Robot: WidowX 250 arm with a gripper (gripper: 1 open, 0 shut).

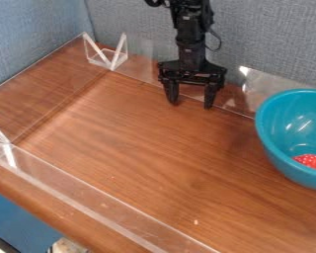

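Observation:
My black gripper (192,96) hangs at the back centre of the wooden table, its two fingers apart and pointing down, with nothing seen between them. To its right a turquoise bowl (287,128) sits at the table's edge of view, holding a red object (307,160) with a pale item beside it, partly cut off by the frame.
The wooden table (127,148) is bare across its middle and left. Clear plastic edging runs along the back and front, with white brackets (106,54) at back left and at the left edge. Grey-blue padded walls stand behind and to the left.

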